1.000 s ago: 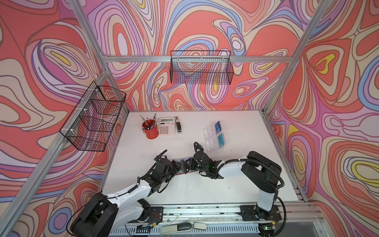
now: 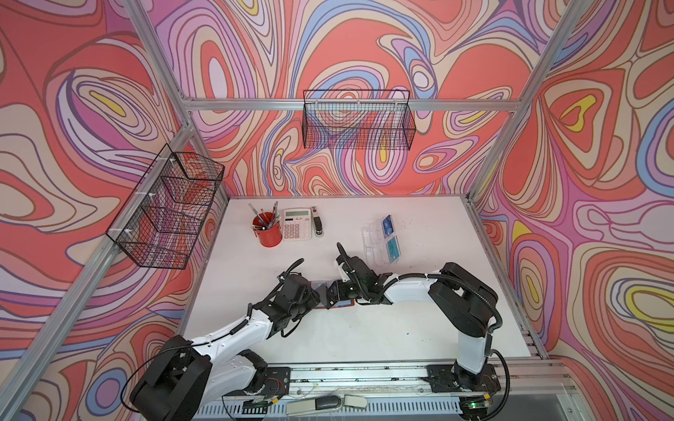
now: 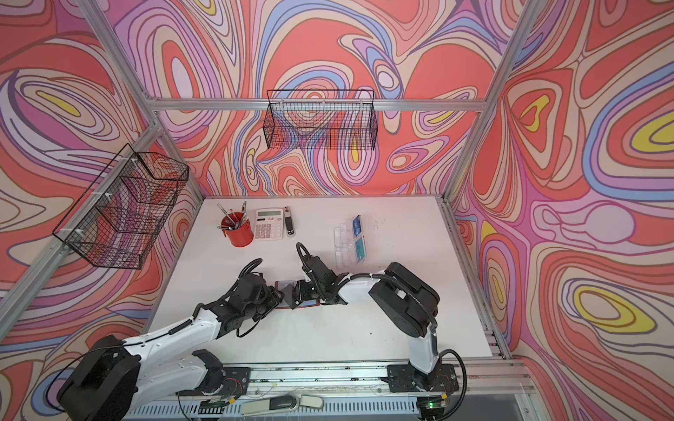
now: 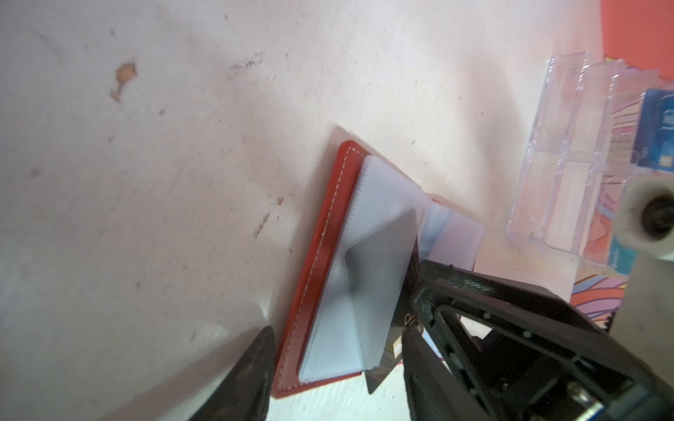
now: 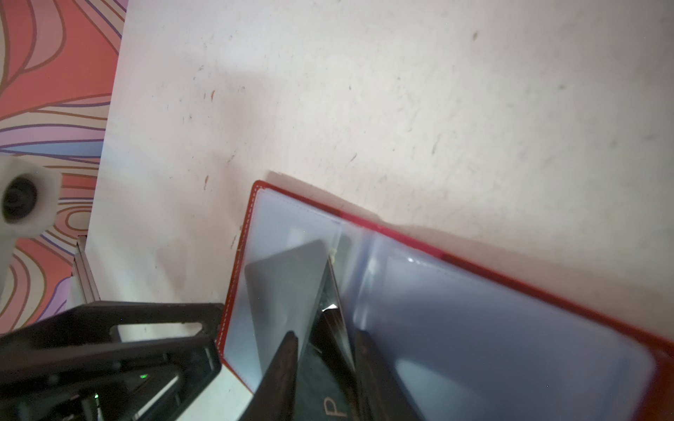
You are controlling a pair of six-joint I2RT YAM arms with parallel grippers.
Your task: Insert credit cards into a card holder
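A red card holder with translucent pale sleeves (image 4: 330,294) lies open at the table's front middle. A dark card (image 5: 326,379) with silver edge stands tilted at the sleeves' middle, beside a grey shape seen through one sleeve. My right gripper has its fingertips either side of the dark card; whether they touch it I cannot tell. My left gripper is at the holder's outer end, part open, one fingertip by the red edge and the other near the dark card.
A clear tray with blue cards (image 2: 391,247) stands behind the right arm. A red pen cup (image 2: 269,230), calculator (image 2: 297,224) and stapler (image 2: 316,223) are at the back left. The front table is clear except for the card holder.
My left gripper has shifted slightly up and right in the top left view. The right gripper and arm have shifted slightly, with the wrist turning.
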